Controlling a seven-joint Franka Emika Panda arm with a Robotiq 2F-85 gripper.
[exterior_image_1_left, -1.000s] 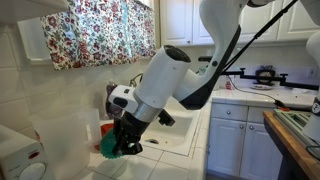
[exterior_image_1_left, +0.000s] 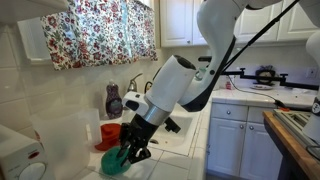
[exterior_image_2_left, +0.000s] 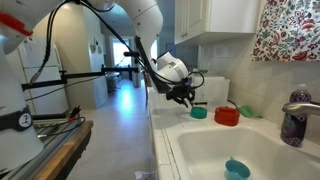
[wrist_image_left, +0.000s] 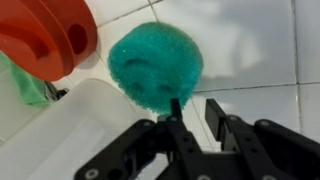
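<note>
A round teal-green scrubber-like thing (wrist_image_left: 155, 65) lies on the white tiles in the wrist view. The gripper has its two fingertips apart at the near edge of it. One fingertip overlaps that edge in view; whether it touches cannot be told. Nothing shows between the fingers. From the first exterior view, the green thing (exterior_image_1_left: 116, 162) is on the counter just below and left of the gripper (exterior_image_1_left: 128, 156). In the second exterior view, the green thing (exterior_image_2_left: 199, 112) sits left of the red container.
A red container (wrist_image_left: 45, 35) stands close to the green thing, with a clear plastic bin (wrist_image_left: 75, 135) beside it. The white sink (exterior_image_2_left: 235, 145) holds a small teal cup (exterior_image_2_left: 236, 169). Bare tile lies to the right in the wrist view.
The green thing has come down from above the counter onto the tiles. My gripper has lowered with it, and the arm has shifted slightly right.
</note>
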